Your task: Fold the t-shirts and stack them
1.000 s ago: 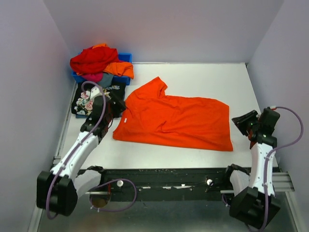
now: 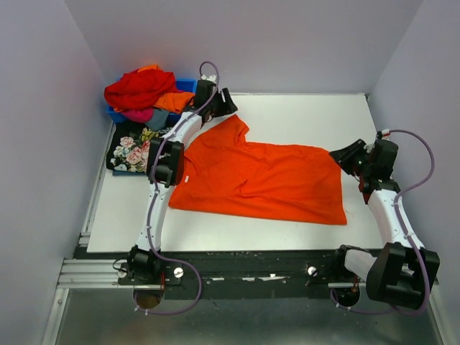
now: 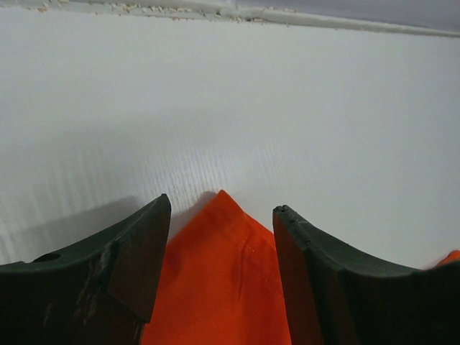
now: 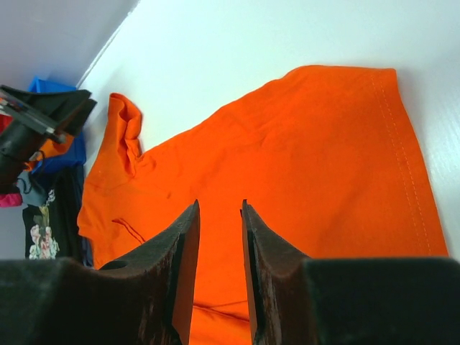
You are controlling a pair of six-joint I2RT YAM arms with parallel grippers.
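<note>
An orange t-shirt (image 2: 266,180) lies spread on the white table, one sleeve sticking out at its far left. Over that sleeve's tip (image 3: 226,223) my left gripper is open, with the cloth showing below and between its fingers. My right gripper (image 2: 336,156) is at the shirt's far right corner, part open, a gap between its fingers. In the right wrist view the shirt (image 4: 302,158) fills the middle, and the right gripper hangs above it. No cloth is seen pinched in either gripper.
A blue bin (image 2: 187,85) piled with red, orange and pink clothes stands at the far left. Beside it lies a stack of dark folded shirts (image 2: 128,147) with a floral print, partly behind my left arm. Bare table (image 2: 309,118) shows beyond the orange shirt.
My left gripper has swung from the shirt's left side, past the bin, to the far sleeve. The right gripper has moved left to the shirt's far right corner. The shirt looks unmoved.
</note>
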